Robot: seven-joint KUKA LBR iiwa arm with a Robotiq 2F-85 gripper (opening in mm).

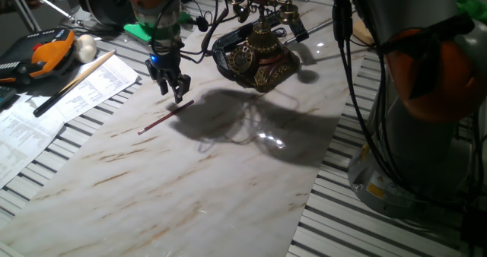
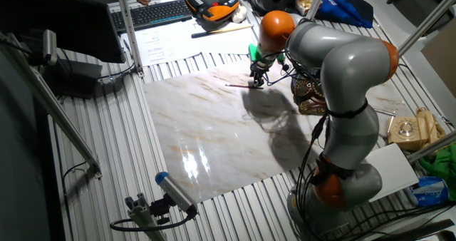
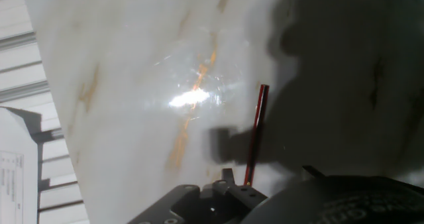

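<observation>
A thin dark-red pencil (image 1: 163,118) lies on the marble-patterned board (image 1: 114,188), its far end near my gripper (image 1: 176,96). From the other side, the pencil (image 2: 241,85) shows as a short dark line, with the gripper (image 2: 256,83) at its right end. In the wrist view the pencil (image 3: 257,131) runs down towards the space between the fingers, where its lower end is hidden. My fingers stand apart there, one fingertip (image 3: 228,176) to the left of the pencil, and do not visibly clasp it. Whether they touch the board is unclear.
An ornate old-style telephone (image 1: 262,59) stands close to the right of the gripper. Beyond the board's left edge lie papers (image 1: 91,86), a black-and-tan stick (image 1: 72,84) and an orange-black device (image 1: 38,55). The board's near part is bare.
</observation>
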